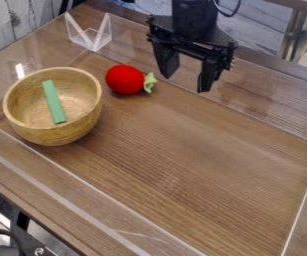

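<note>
The black gripper (189,66) hangs over the back middle of the table, to the right of a red round object (125,78) that has a green part on its right side. A wooden bowl (82,124) at the left holds a green stick (53,101). The gripper's fingers are open.
A clear wire or plastic holder (89,30) stands at the back left. The front and right of the wooden table (196,180) are bare. A white edge runs along the back right, and a black cable lies at the front left corner.
</note>
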